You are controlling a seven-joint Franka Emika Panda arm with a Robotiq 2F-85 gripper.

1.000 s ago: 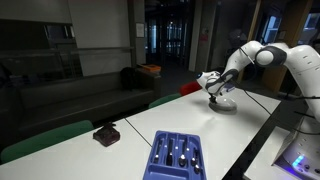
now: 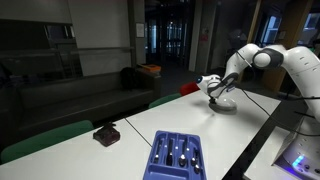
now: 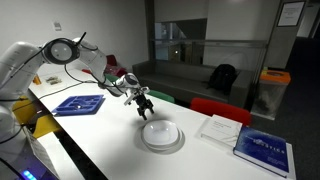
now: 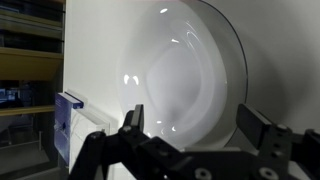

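Observation:
A white bowl [image 3: 160, 133] sits on a wider pale grey plate [image 3: 167, 149] near the table's far end from the tray. From above, the wrist view shows the bowl [image 4: 170, 75] as empty, with the plate's rim [image 4: 238, 70] curving round it. My gripper is open, its two black fingers apart over the bowl's near part and nothing held between them. In the second exterior view the gripper [image 3: 140, 103] hangs just behind the bowl's far side. Whether any finger touches the rim cannot be made out.
A blue tray [image 2: 152, 166] of cutlery stands at the table's other end. A small dark object [image 2: 107, 134] lies left of it. A white book [image 3: 219, 132] and a blue book [image 3: 263, 150] lie beside the plate. The table's middle is clear.

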